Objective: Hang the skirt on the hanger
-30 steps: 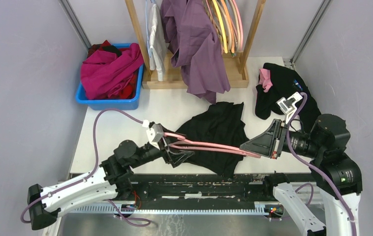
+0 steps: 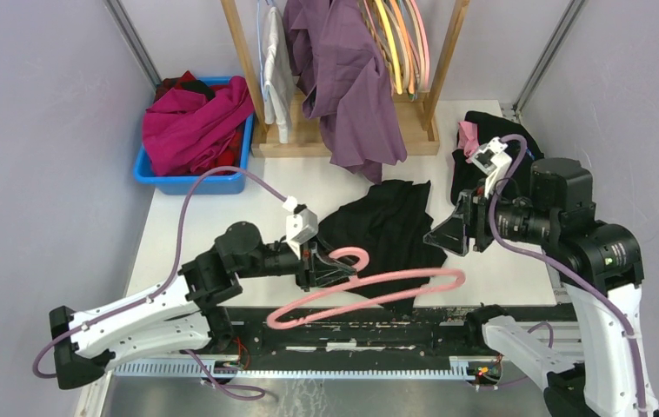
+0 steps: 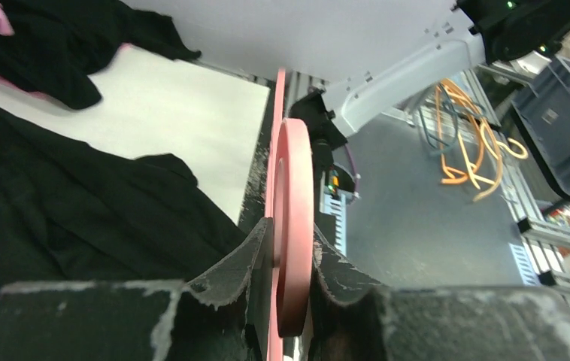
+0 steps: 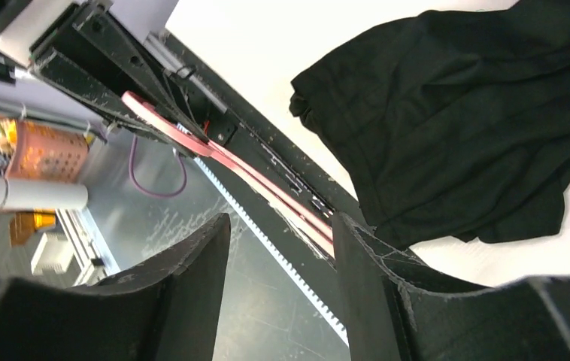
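A pink hanger (image 2: pixel 384 277) is held in the air over the front of the table, with my left gripper (image 2: pixel 349 268) shut on it near its hook. From the left wrist view, the hanger (image 3: pixel 295 218) stands edge-on between the fingers. Beneath it a black garment, seemingly the skirt (image 2: pixel 381 220), lies flat but creased on the white table. My right gripper (image 2: pixel 446 241) is open to the right of the hanger's end and empty. In the right wrist view the black skirt (image 4: pixel 455 128) lies beyond the open fingers (image 4: pixel 192 293), not touching them.
A wooden rack (image 2: pixel 432 109) at the back carries a purple garment (image 2: pixel 343 78) and several hangers (image 2: pixel 400 43). At the back left sits a blue bin (image 2: pixel 189 184) of clothes. More black clothing (image 2: pixel 482 126) lies at the back right.
The right gripper has opened, let go of the hanger's end and backed off from it. The hanger has turned in the left gripper's hold, and that gripper has moved rightward.
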